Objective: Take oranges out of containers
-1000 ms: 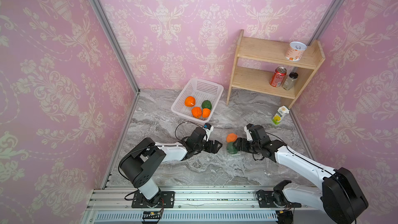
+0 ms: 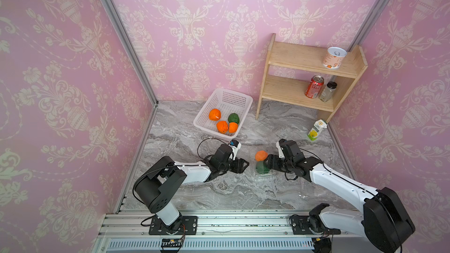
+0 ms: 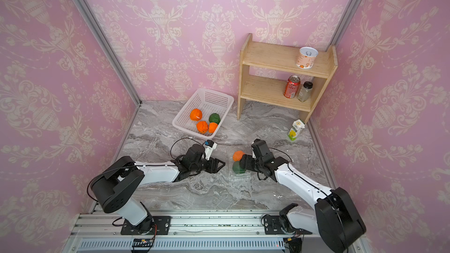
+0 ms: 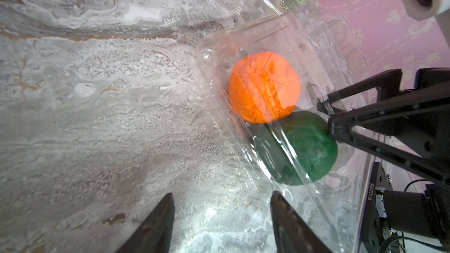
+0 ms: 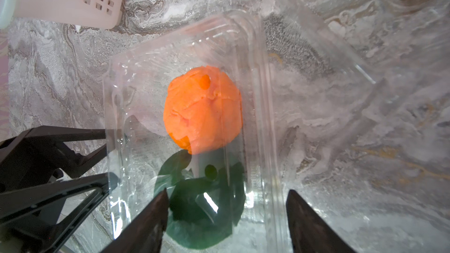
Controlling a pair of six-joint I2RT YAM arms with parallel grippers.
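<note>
A clear plastic container [image 5: 269,107] holds an orange [image 5: 204,107] and a dark green round fruit [image 5: 201,210] on the tabletop between my two grippers. In the left wrist view the same orange [image 4: 264,86] shows through the clear plastic. My left gripper is open, nothing between its fingers; in the right wrist view its fingertips [image 5: 100,185] are close by the container's left wall, contact unclear. My right gripper stands open over the container's other side, its fingers apart. Top views show both grippers low, facing each other.
A white basket [image 2: 201,118] with several oranges and a green fruit stands behind. The wooden shelf [image 2: 300,91] at back right bears cans and a jar. A juice carton [image 2: 317,130] stands near it. The front table area is clear.
My left gripper has drawn back slightly to the left. The container's orange and green fruit have shifted very slightly left. My right gripper looks almost unmoved.
</note>
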